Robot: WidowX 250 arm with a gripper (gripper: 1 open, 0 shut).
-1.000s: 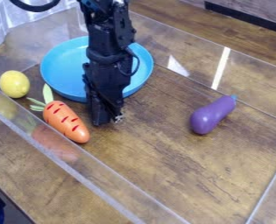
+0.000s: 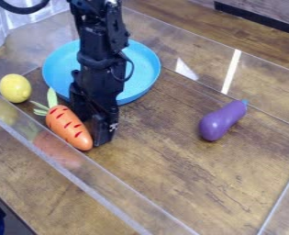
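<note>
A black robot gripper point(image 2: 93, 128) is low over the table, just right of an orange toy carrot point(image 2: 70, 127) with green leaves, its lower end beside or against the carrot. The arm stands in front of a blue bowl point(image 2: 143, 69) and hides part of it. Whether anything lies between the fingers cannot be made out.
A yellow lemon-like toy point(image 2: 16, 87) lies at the left, a purple eggplant point(image 2: 221, 120) at the right. A clear plastic edge runs along the lower left. The wooden table point(image 2: 214, 184) is bare at the lower right.
The gripper has come lower and toward the front, closer to the carrot. The carrot, bowl, eggplant and lemon look unmoved.
</note>
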